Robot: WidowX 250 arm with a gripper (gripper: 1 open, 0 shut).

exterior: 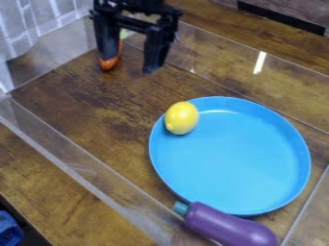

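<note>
My black gripper (pixel 131 53) hangs over the back of the wooden surface, its two dark fingers set wide apart and open with nothing seen between them. Partly behind its left finger is an orange object (pixel 111 61). A yellow oval object (pixel 182 118) lies on the upper left part of a round blue plate (pixel 232 163), well below the gripper. A purple cylindrical object (pixel 229 224) lies at the front right, just below the plate.
Clear plastic walls (pixel 41 144) run along the sides of the work area. The wooden floor left of the plate is bare. A small blue item (pixel 8 231) shows at the lower left corner.
</note>
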